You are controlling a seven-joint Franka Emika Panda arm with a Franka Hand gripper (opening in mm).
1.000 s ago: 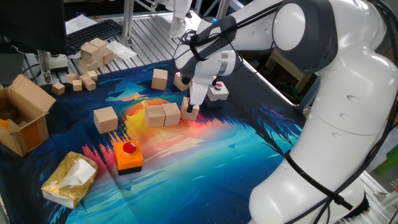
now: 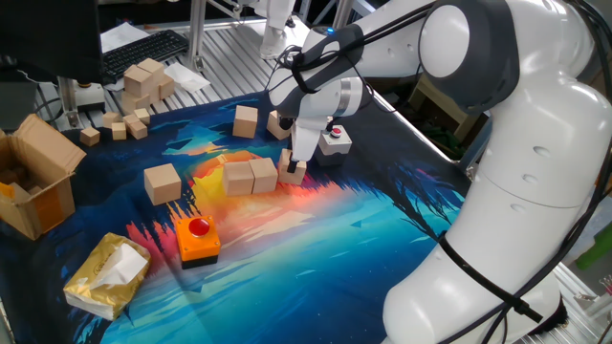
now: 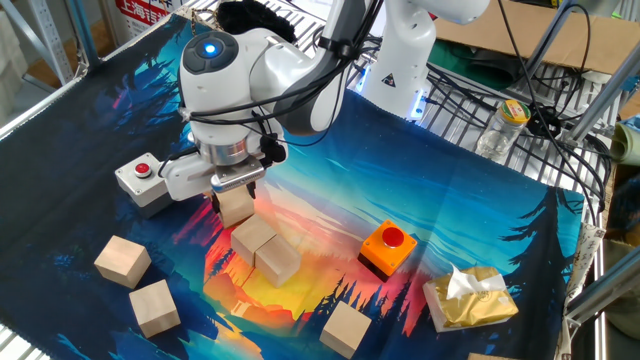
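Note:
My gripper (image 3: 234,197) points down at a wooden block (image 3: 236,208), with a dark finger on either side of it. Whether the fingers press on the block or only stand around it I cannot tell. In exterior view 1 the near finger (image 2: 292,167) covers part of that block. Two more wooden blocks, a left one (image 2: 237,179) and a right one (image 2: 263,176), sit against each other on the printed cloth. The gripper's block is at the right end of this row, very close to the right one.
Loose blocks lie at the back (image 2: 245,121) and left (image 2: 163,184). A grey box with a red button (image 2: 333,143) stands beside the gripper. An orange button box (image 2: 198,241), tissue pack (image 2: 109,276) and cardboard box (image 2: 40,177) occupy the left. Front-centre cloth is clear.

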